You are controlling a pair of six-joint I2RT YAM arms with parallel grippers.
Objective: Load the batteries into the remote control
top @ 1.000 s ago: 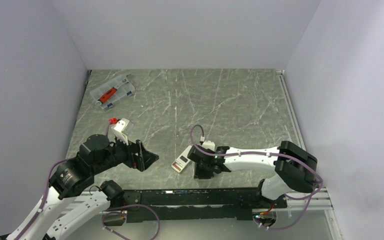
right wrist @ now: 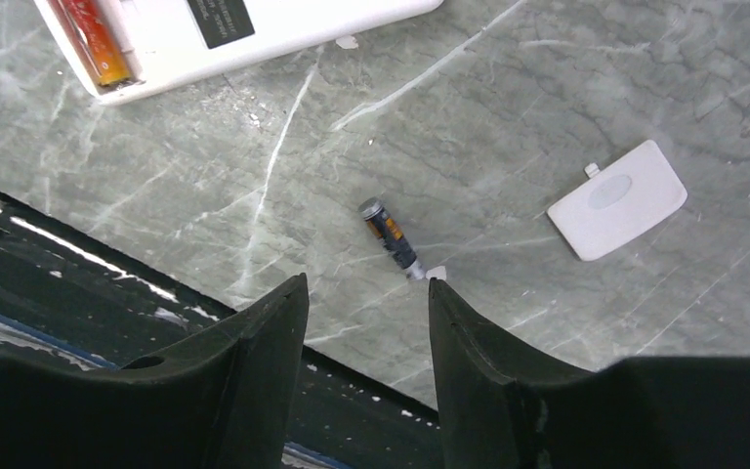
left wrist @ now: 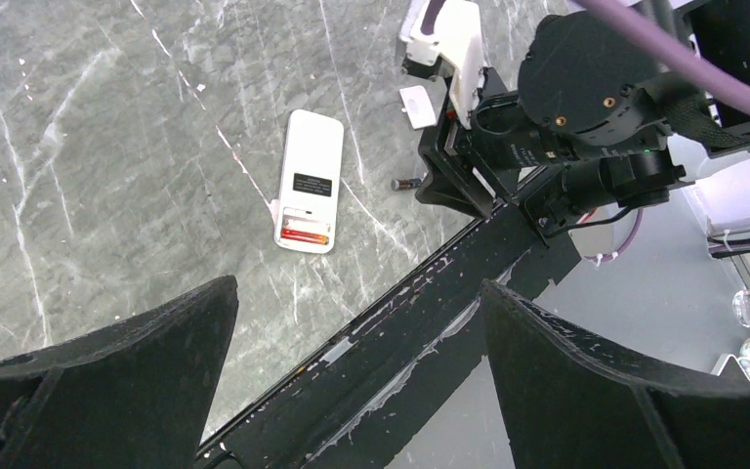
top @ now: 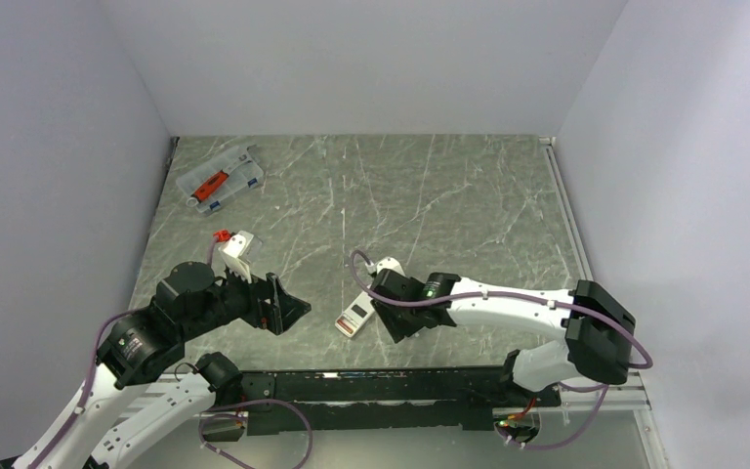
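Observation:
A white remote (left wrist: 309,161) lies on the marble table with its compartment uncovered; one orange battery (left wrist: 305,235) sits in it. A dark loose battery (right wrist: 388,234) lies apart from it, between the remote and the small white cover (right wrist: 613,200), seen in the right wrist view. My right gripper is open above the table near that battery, nothing between its fingers. My left gripper hangs open to the left of the remote in the top view, empty.
A clear plastic box with an orange tool (top: 220,180) lies at the back left, with a small red object (top: 222,235) below it. The back and right of the table (top: 459,195) are otherwise free. The front edge runs close beside the battery.
My right gripper has risen and shifted toward the back of the table, its arm turning slightly. The left arm is still.

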